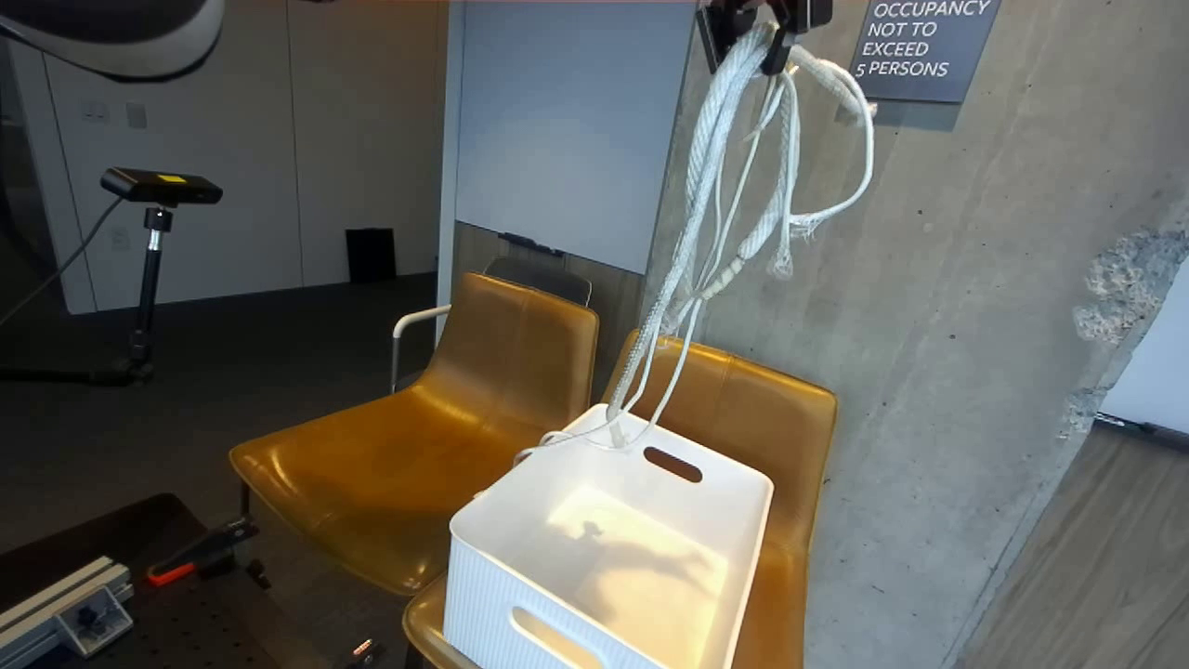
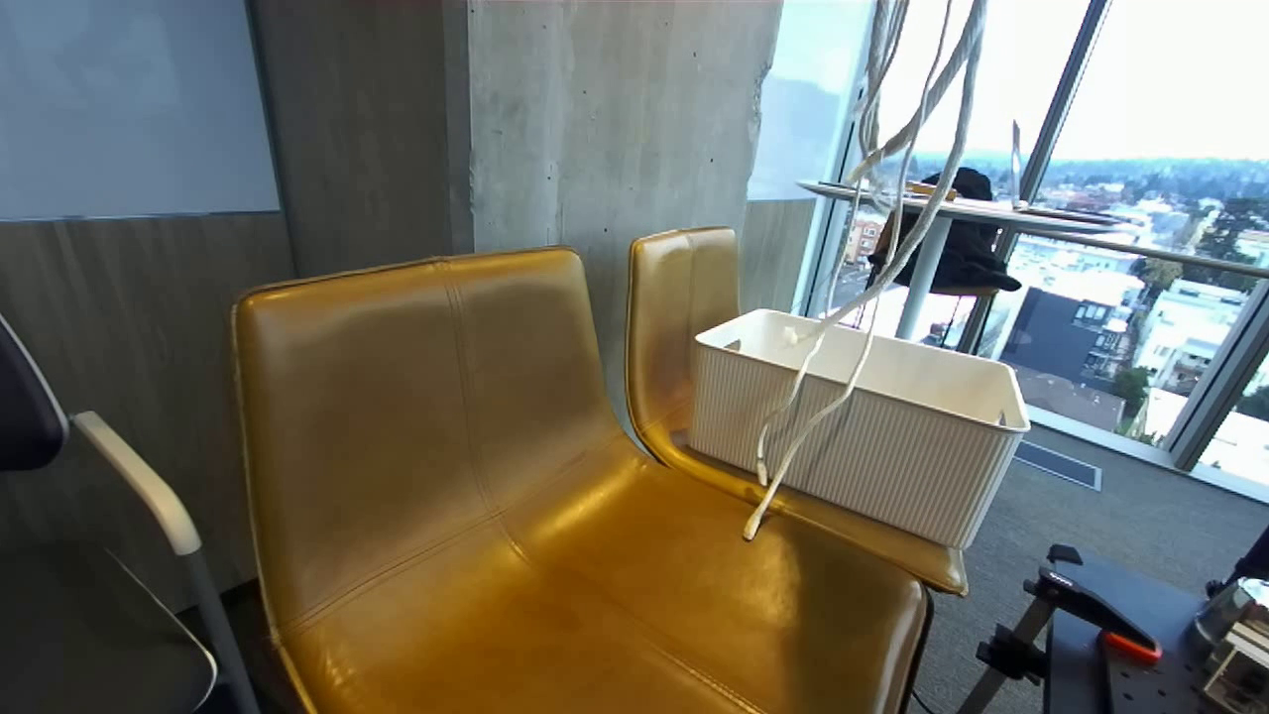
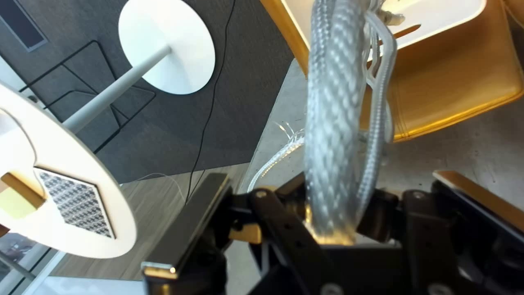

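Note:
A bundle of white braided ropes [image 1: 708, 167] hangs from my gripper [image 1: 769, 50], which is shut on its upper part at the top of exterior view 1. In the wrist view the thick white rope [image 3: 334, 123] runs up from between the fingers and hides much of them. Loose ends dangle at the back left corner of a white ribbed bin [image 1: 613, 613]. Exterior view 2 shows ropes [image 2: 910, 238] trailing across the rim of the bin [image 2: 833, 440], two thin ends in front of its outer wall. The bin's floor looks bare except for shadow.
The bin stands on a tan chair [image 1: 725, 390], with a second tan chair [image 1: 490, 346] beside it. A concrete pillar [image 1: 947, 312] rises behind. A round white table [image 3: 105, 206] stands by the windows. Clamps and fixtures [image 1: 201, 552] lie at lower left.

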